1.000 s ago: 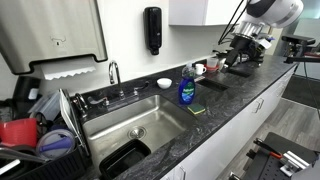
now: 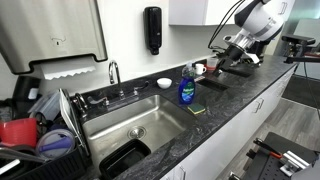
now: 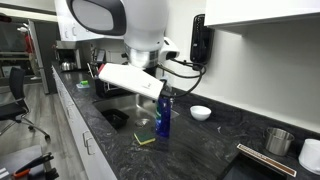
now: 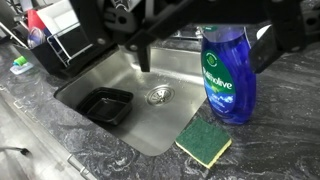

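My gripper stands open at the top of the wrist view, its dark fingers spread and nothing held between them. In that view a blue dish soap bottle (image 4: 228, 80) stands upright, partly covered by the gripper's right side. A green and yellow sponge (image 4: 204, 141) lies flat on the counter near the sink's edge, left of the bottle's base. Exterior view 1 has the bottle (image 2: 187, 86) and sponge (image 2: 198, 108) right of the sink, with the arm well beyond them at the far right. In exterior view 2 the arm hides part of the bottle (image 3: 163, 122).
The steel sink (image 2: 155, 122) has a black tub (image 2: 126, 154) in it. A dish rack (image 2: 50, 148) sits left of the sink. Behind the counter's middle is a white bowl (image 2: 165, 83). A metal pot (image 3: 278, 140) stands against the back wall.
In exterior view 1 the arm has swung a little left along the counter, and its wrist has tilted. The bottle, sponge and sink contents have stayed where they were.
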